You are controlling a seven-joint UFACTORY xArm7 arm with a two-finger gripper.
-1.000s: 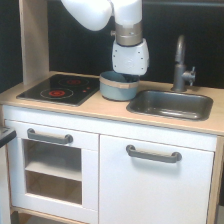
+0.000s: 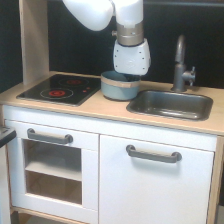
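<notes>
A white robot arm comes down from the top of the camera view, its gripper (image 2: 131, 60) hanging over the back of a blue-grey pot (image 2: 120, 88). The pot stands on the wooden counter between a black hob (image 2: 60, 88) and a steel sink (image 2: 170, 104). The gripper's fingers are seen from the side or behind, so whether they are open or shut cannot be made out.
A dark tap (image 2: 180, 62) rises behind the sink. Below the counter are a white cupboard door (image 2: 150, 185) and an oven compartment with shelves (image 2: 52, 175); a door at the far left stands open.
</notes>
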